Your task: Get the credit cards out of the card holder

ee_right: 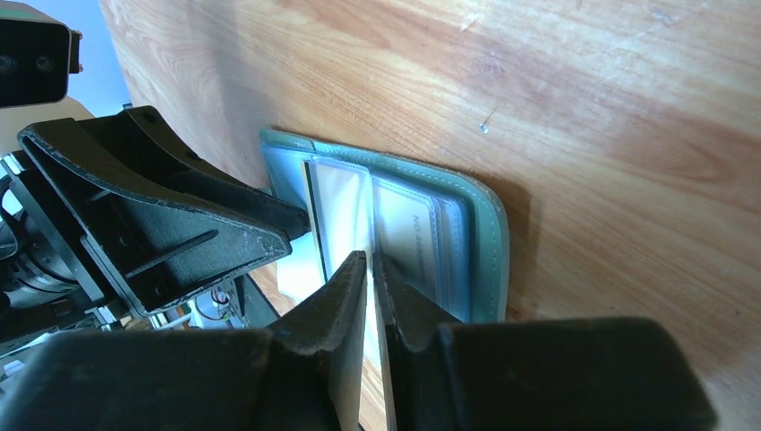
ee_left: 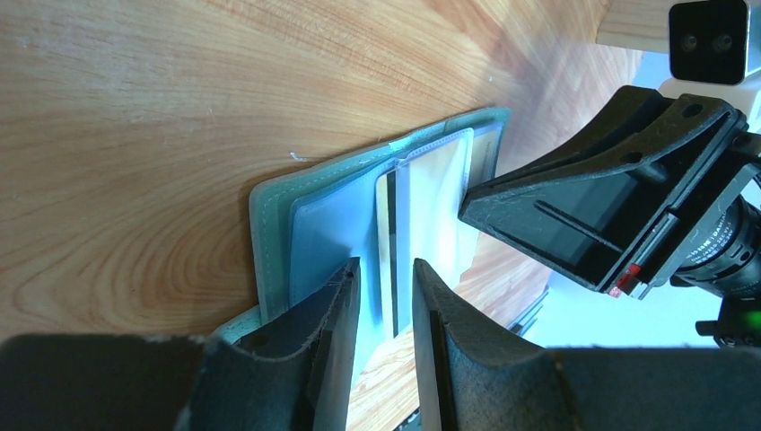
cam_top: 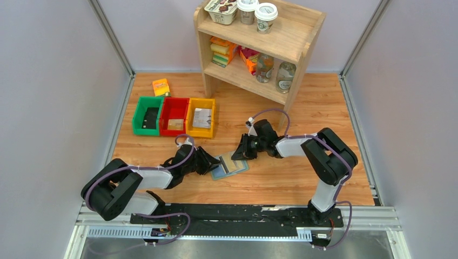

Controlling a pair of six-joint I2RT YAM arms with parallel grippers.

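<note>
The teal card holder (cam_top: 231, 168) lies open on the wood between both arms, with clear sleeves (ee_left: 440, 189) and a card's dark strip showing. My left gripper (cam_top: 215, 162) is at its left side; in the left wrist view its fingers (ee_left: 314, 359) stand apart over the sleeves, open. My right gripper (cam_top: 237, 156) is at the other side; in the right wrist view its fingertips (ee_right: 370, 266) are together against a sleeve, shut, with nothing clearly between them.
Green (cam_top: 137, 124), red (cam_top: 166, 108) and yellow (cam_top: 210, 113) bins stand behind, with a wooden shelf (cam_top: 254, 38) of cups and jars at the back. Bare wood lies right of the holder.
</note>
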